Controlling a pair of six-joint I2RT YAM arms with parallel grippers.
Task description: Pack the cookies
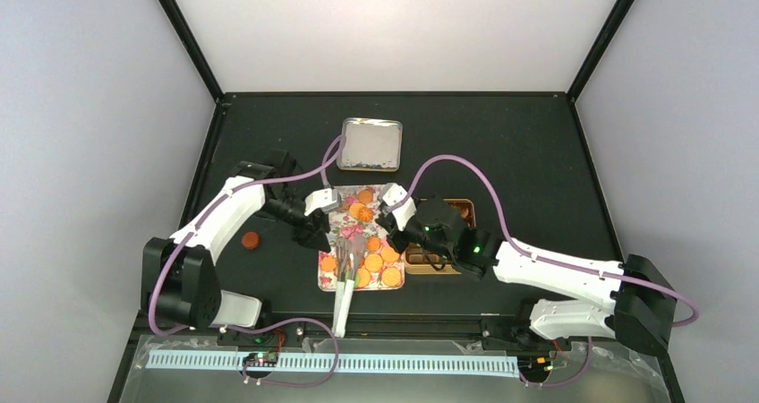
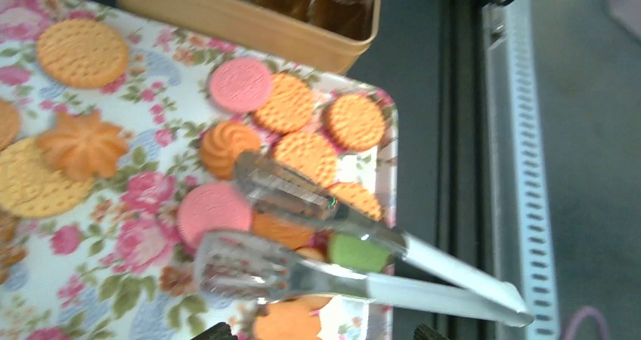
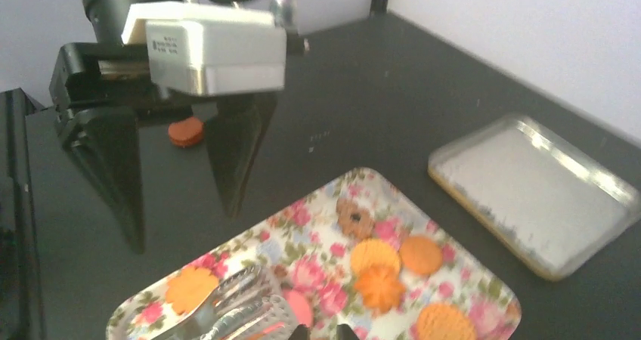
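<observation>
A floral tray (image 1: pixel 324 278) in the middle holds round, flower-shaped and ring cookies, in orange, yellow, pink and green. Metal tongs with white handles (image 1: pixel 344 306) lie across its front part, handles sticking out past the near edge, spread legs over several cookies (image 2: pixel 304 155). My left gripper stands open beside the tray's left side, its fingers (image 3: pixel 113 180) wide apart and empty. Over the tray's right side is my right gripper (image 1: pixel 392 238); its fingertips, low in the right wrist view, stand a little apart, with nothing seen between them.
A gold compartment box (image 1: pixel 437 271) is right of the tray, partly hidden under the right arm; brown compartments show. A shallow empty tin (image 1: pixel 370 145) lies behind the tray. One red-brown cookie (image 1: pixel 251 240) lies loose on the left. The back table is clear except for the empty tin.
</observation>
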